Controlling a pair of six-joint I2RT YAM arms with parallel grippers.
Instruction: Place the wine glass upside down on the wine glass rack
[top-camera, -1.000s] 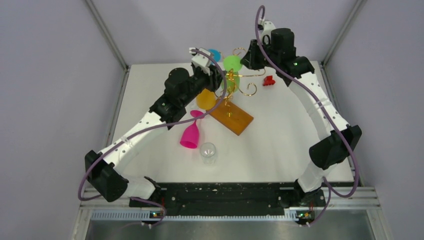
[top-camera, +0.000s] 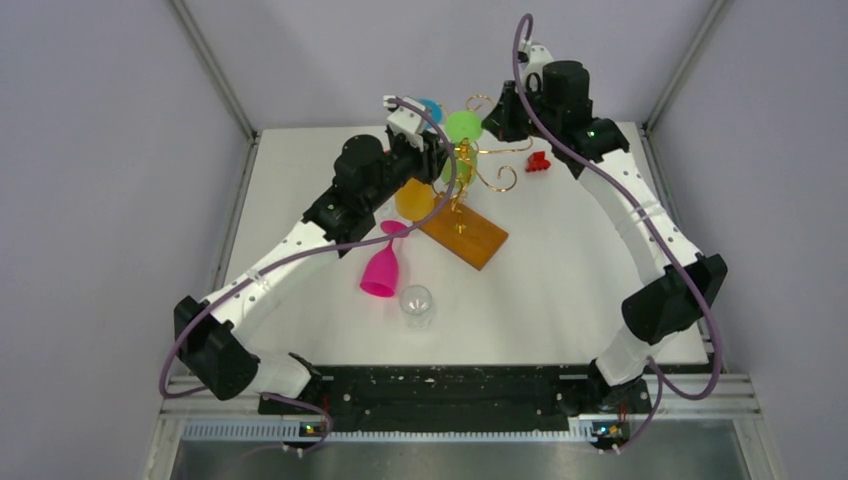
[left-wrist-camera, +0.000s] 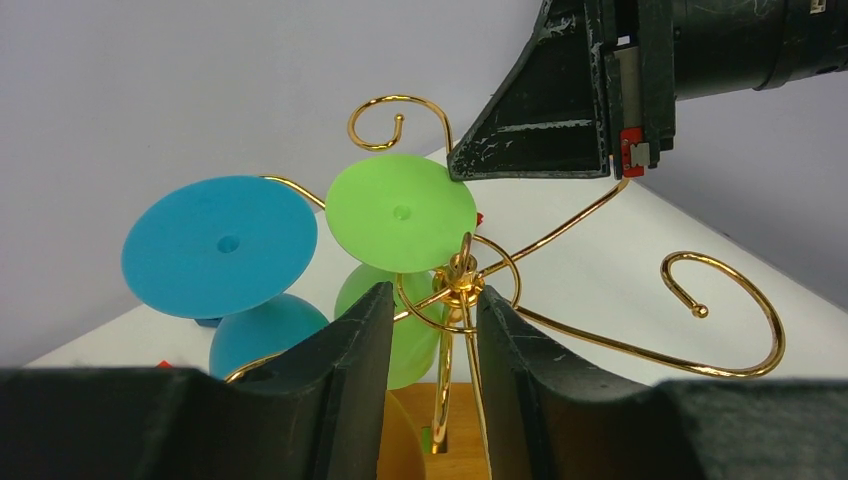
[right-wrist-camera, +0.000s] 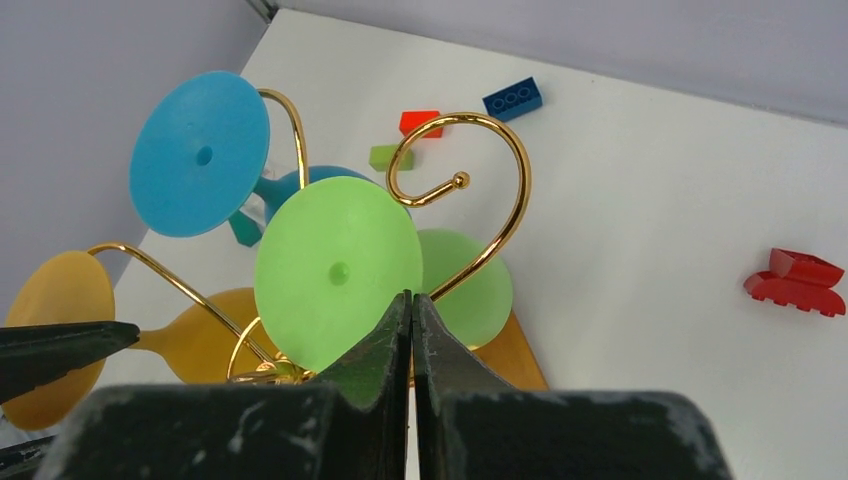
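A green wine glass (right-wrist-camera: 335, 270) hangs upside down on the gold rack (left-wrist-camera: 650, 355), its round foot uppermost and its bowl below. At the foot's edge, my right gripper is shut with nothing between its fingers; the foot lies outside them. The left wrist view shows the right fingertip (left-wrist-camera: 470, 170) against or very near the foot's right edge; contact is not certain. My left gripper stands open on the near side of the rack, the rack's post showing beyond the gap.
Blue (right-wrist-camera: 200, 155) and yellow (right-wrist-camera: 215, 350) glasses also hang on the rack. A pink glass (top-camera: 380, 272) lies on its side and a clear glass (top-camera: 415, 303) stands on the table in front. Several toy bricks, including a red one (right-wrist-camera: 795, 282), lie behind. The table's right side is clear except for a red toy piece toward the back.
My right gripper has shifted slightly. Its fingers closed beside the foot of the green glass and missed it.
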